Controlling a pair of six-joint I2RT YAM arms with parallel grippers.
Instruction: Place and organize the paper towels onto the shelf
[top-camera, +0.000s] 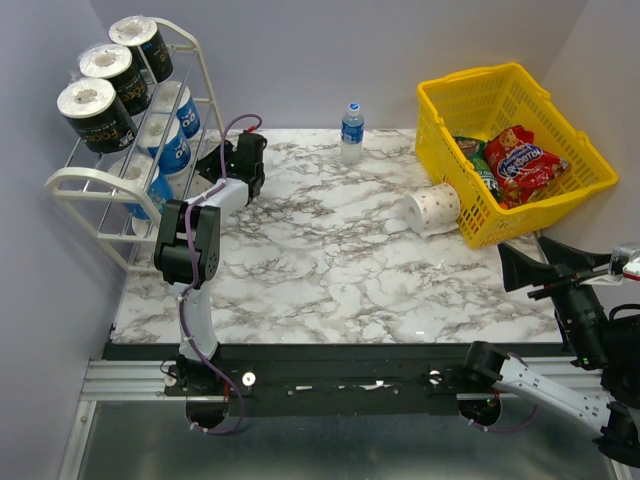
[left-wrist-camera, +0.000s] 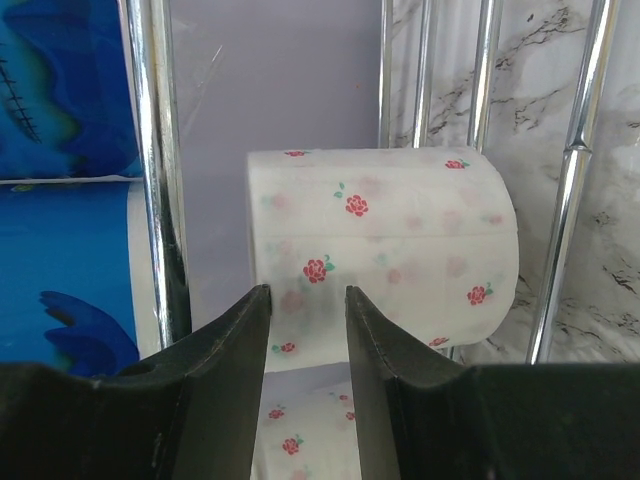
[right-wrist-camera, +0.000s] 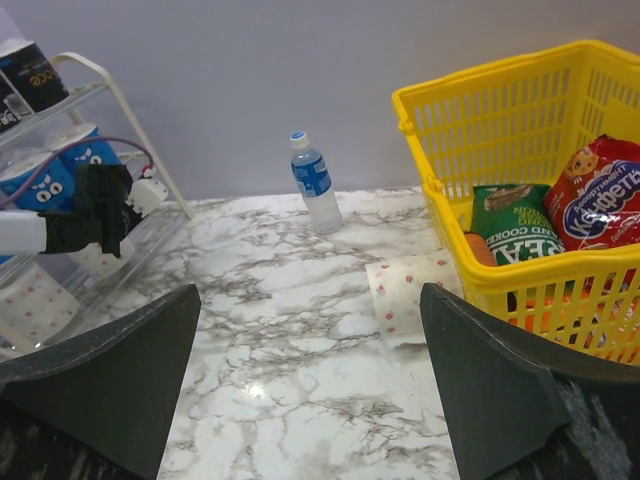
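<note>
A white rack (top-camera: 70, 190) at the left holds black-labelled rolls (top-camera: 110, 122) on top and blue-labelled rolls (top-camera: 160, 140) below. In the left wrist view, a floral paper towel roll (left-wrist-camera: 410, 240) lies on the wire shelf, with another (left-wrist-camera: 305, 430) below it in the picture. My left gripper is at the upper roll's face, fingers part open, one at its end. Another floral roll (top-camera: 432, 208) lies on the table against the yellow basket. My right gripper is open at the right, nothing between its fingers.
A yellow basket (top-camera: 510, 220) with snack bags stands at the back right. A water bottle (top-camera: 352, 135) stands at the back middle. The marble table's middle (top-camera: 310, 260) is clear.
</note>
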